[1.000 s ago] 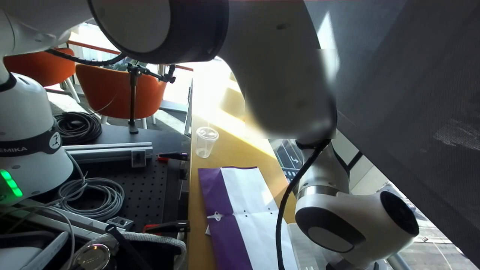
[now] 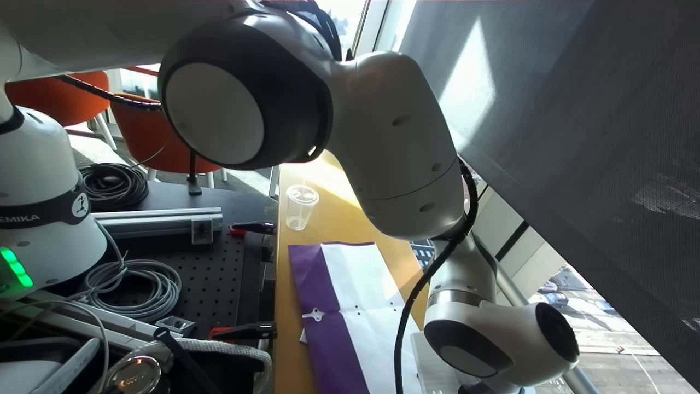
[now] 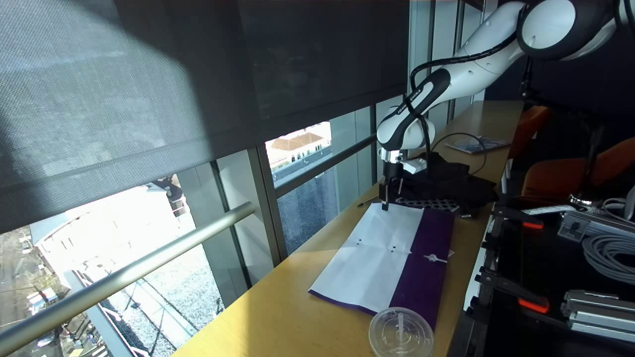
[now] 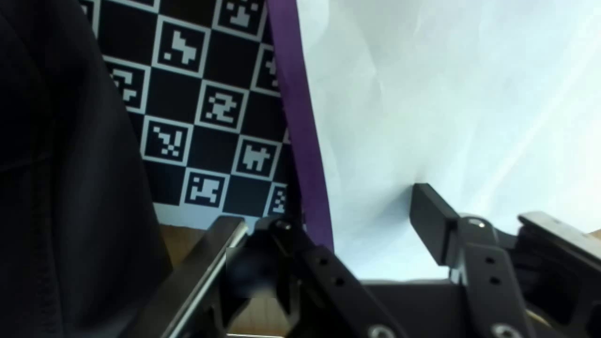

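Observation:
A flat white sheet with a broad purple band (image 3: pixel 381 253) lies on the table, creased across its middle. It shows too in exterior view 1 (image 2: pixel 357 308), its near end cut off by the frame. My gripper (image 3: pixel 391 201) is low over the far window-side corner of the sheet. In the wrist view the gripper has a clear gap between its fingers, with the flat sheet (image 4: pixel 394 112) below. One finger is by the narrow purple edge, the other over white. Whether the tips touch the sheet, I cannot tell. Exterior view 1 does not show the fingers.
A clear lidded cup (image 2: pixel 302 207) stands past the sheet's other end. Beside my gripper lie a black-and-white marker board (image 4: pixel 194 107) and dark cloth (image 4: pixel 62 186). Clamps (image 3: pixel 518 291) line the table edge opposite the window. Bare wood (image 3: pixel 285 303) shows along the window side.
My arm has come down in exterior view 1, and its wrist has shifted somewhat left. The sheet and cup look unmoved.

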